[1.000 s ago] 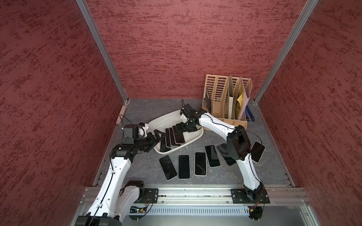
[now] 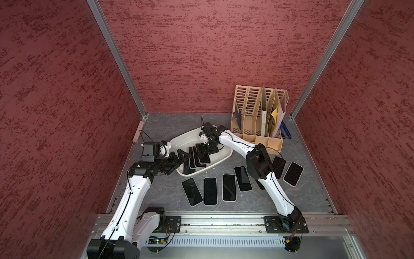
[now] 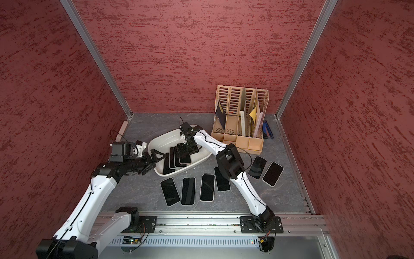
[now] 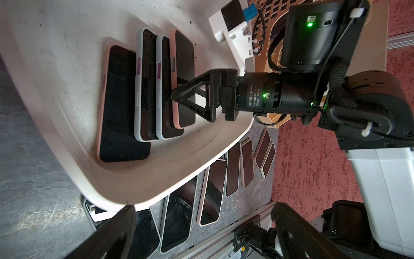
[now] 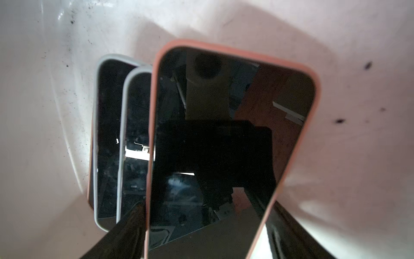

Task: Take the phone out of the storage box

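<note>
The white storage box (image 2: 227, 156) holds several phones that overlap in a row. Rightmost, on top of the row, lies a pink-edged phone (image 5: 224, 108) with a dark screen. My right gripper reaches down over it, one finger close beside each long edge; whether they touch cannot be made out. Left of it are two phones with light edges (image 5: 123, 116), and a wider pink-edged phone (image 4: 123, 108) lies at the left end of the row. My left gripper stands open at the box's left side with nothing between its fingers.
In front of the box, several phones (image 2: 210, 191) lie on the grey table, with more at the right (image 2: 293, 174). A wooden rack (image 2: 254, 138) with folders stands at the back right. The back left of the table is clear.
My right gripper has moved left and down onto the rightmost phone in the box. The left arm has shifted slightly. The phones look unmoved.
</note>
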